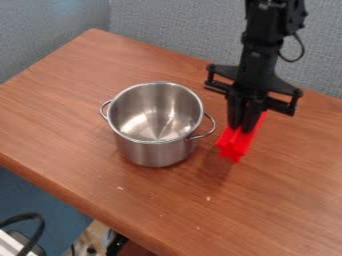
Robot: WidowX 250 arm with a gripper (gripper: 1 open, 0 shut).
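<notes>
My black gripper point(245, 116) hangs over the table right of the pot, shut on a red block point(237, 144) that hangs below its fingers, tilted, close to the tabletop. The steel pot point(155, 145) with two wire handles stands on the wooden table, empty as far as I can see. Whether the block touches the table I cannot tell.
The wooden table point(80, 95) is clear left of the pot, in front and to the right. Grey padded walls point(154, 25) line the back and left. Cables and other gear lie below the front-left edge.
</notes>
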